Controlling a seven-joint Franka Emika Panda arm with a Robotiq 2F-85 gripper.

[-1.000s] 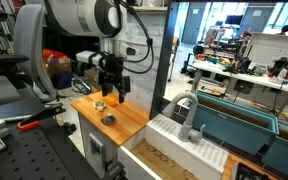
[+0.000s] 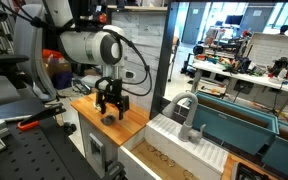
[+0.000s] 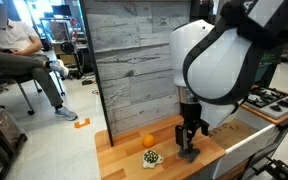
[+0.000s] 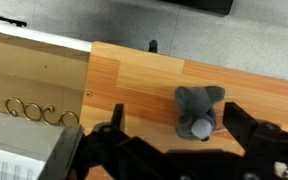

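Note:
A small dark grey plush-like thing (image 4: 194, 108) with a paler snout-like tip lies on the wooden board (image 4: 134, 75). It also shows as a grey lump (image 2: 109, 120) in exterior view 1 and a dark shape (image 3: 189, 155) in exterior view 2. Just above it hangs my gripper (image 2: 110, 109), pointing down and open, its fingers empty. In the wrist view, the black fingers (image 4: 254, 140) stand either side of the grey thing's lower part. Whether they touch it, I cannot tell.
On the board beside the gripper sit an orange ball (image 3: 148, 141) and a mottled pale toy (image 3: 152, 158). An open white drawer (image 2: 164, 160) with metal rings adjoins the board, and a grey faucet (image 2: 190, 120) stands farther right. A grey wooden panel (image 3: 139, 80) rises behind.
My arm has come down toward the board and slightly right, bringing the gripper from well above to just over the grey thing. The grey thing has not visibly moved.

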